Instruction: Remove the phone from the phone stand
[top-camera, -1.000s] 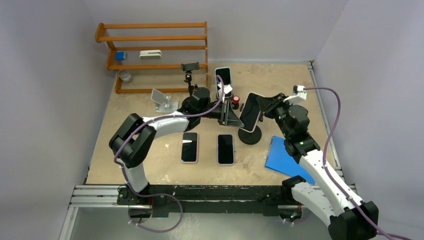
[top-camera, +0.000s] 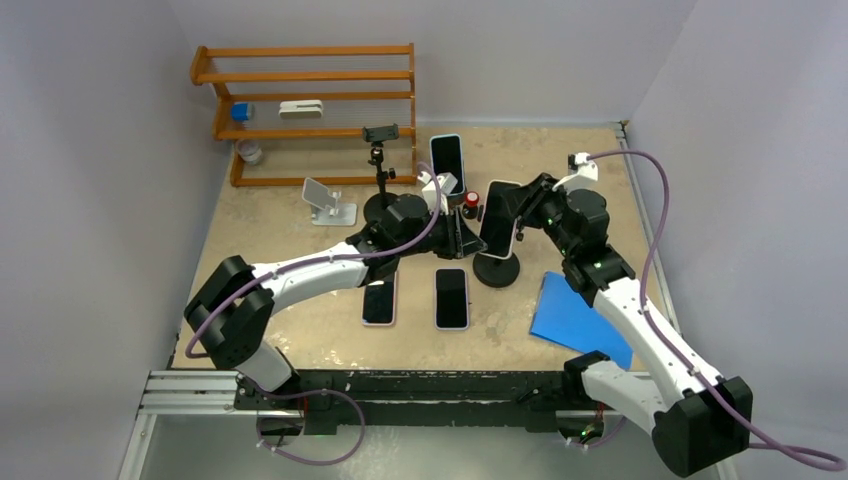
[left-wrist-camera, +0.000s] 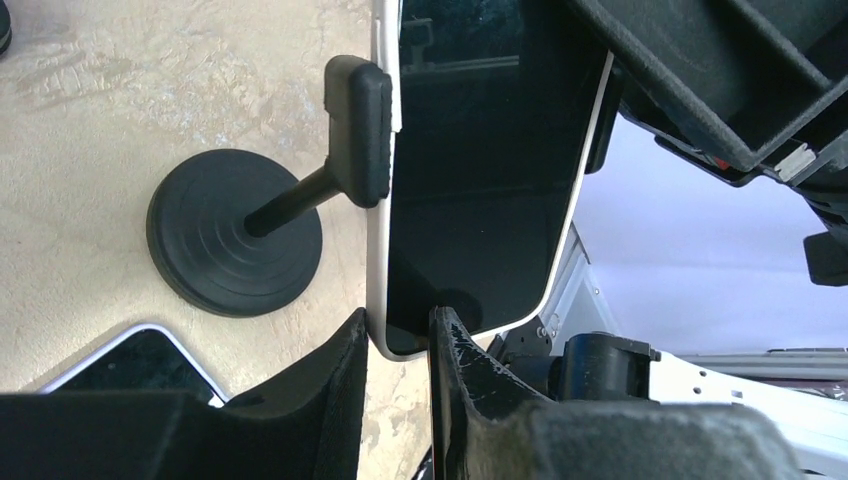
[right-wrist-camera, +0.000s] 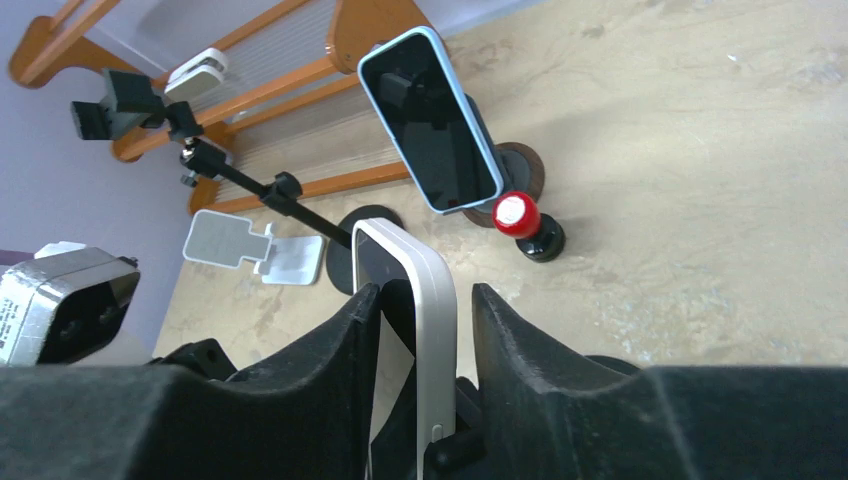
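Note:
A black-screened phone with a white edge stands upright, held by the clamp of a black round-based stand. In the left wrist view the stand's head still presses against the phone's edge. My left gripper is partly open around the phone's lower corner; one fingertip meets the edge and the other lies in front of the screen, with a gap showing. At the upper end, my right gripper stands partly open around the phone; its left finger is close to the screen side, and a gap shows on the right.
Two phones, a left one and a right one, lie flat in front. Behind are another phone on a stand, a red-topped object, a tripod holder and a wooden rack. A blue folder lies at right.
The phone has turned slightly more upright, and both wrists have shifted a little. The left elbow has moved leftward; the right arm has drawn slightly left. The stand's base has moved only slightly.

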